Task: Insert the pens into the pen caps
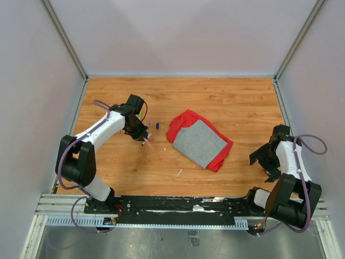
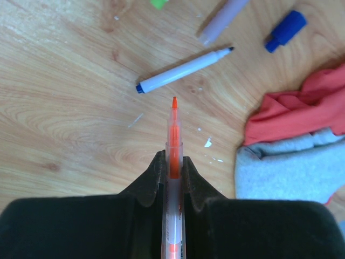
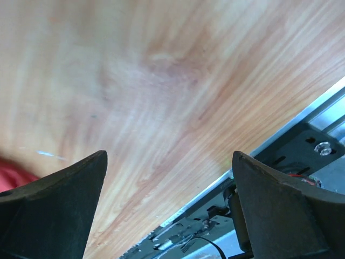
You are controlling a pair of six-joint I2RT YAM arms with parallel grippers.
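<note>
My left gripper is shut on an orange pen (image 2: 174, 137); its bare orange tip points away from the fingers, above the table. Just beyond that tip lies an uncapped blue pen (image 2: 183, 71) with a dark nib. A blue cap (image 2: 285, 31) rests apart from it, at the upper right of the left wrist view. Part of a purple pen (image 2: 223, 20) shows at the top edge, and a bit of a green object (image 2: 158, 2) too. Over at the table's right side, my right gripper stands open and empty above bare wood.
A grey and red cloth (image 1: 200, 143) lies mid-table, right of the pens. Small white scraps (image 2: 208, 142) dot the wood. The front rail (image 1: 178, 209) borders the near edge. Open table lies behind the cloth.
</note>
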